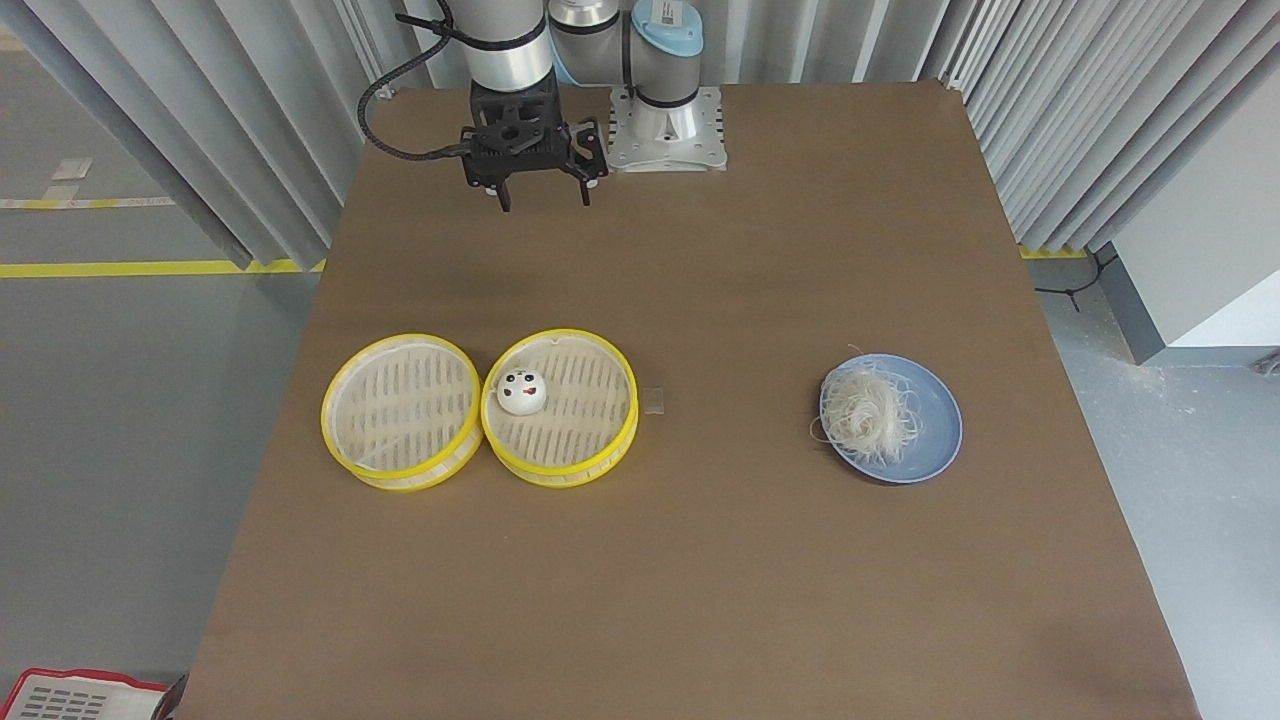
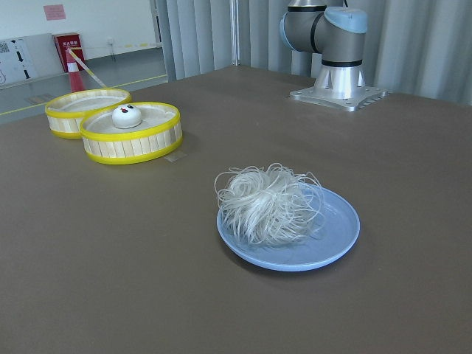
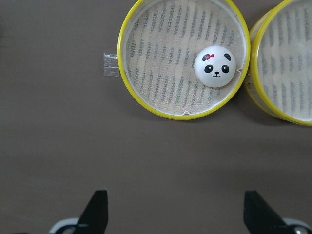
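Note:
My gripper (image 1: 542, 192) hangs at the back of the table, beside the arm's base. Its two black fingers stand wide apart in the wrist view (image 3: 175, 212), with only bare table between them. A white panda-faced bun (image 1: 523, 391) sits in the right one of two yellow-rimmed steamer trays (image 1: 576, 468) as seen from the front. The other tray (image 1: 402, 468) beside it is empty. On the right lies a blue plate (image 1: 924, 462) with a tangle of white noodle-like strands (image 1: 869, 410).
The arm's metal base plate (image 1: 708, 144) is at the back edge. A small clear piece of tape (image 1: 654, 401) lies beside the right tray. The table's middle and front are bare.

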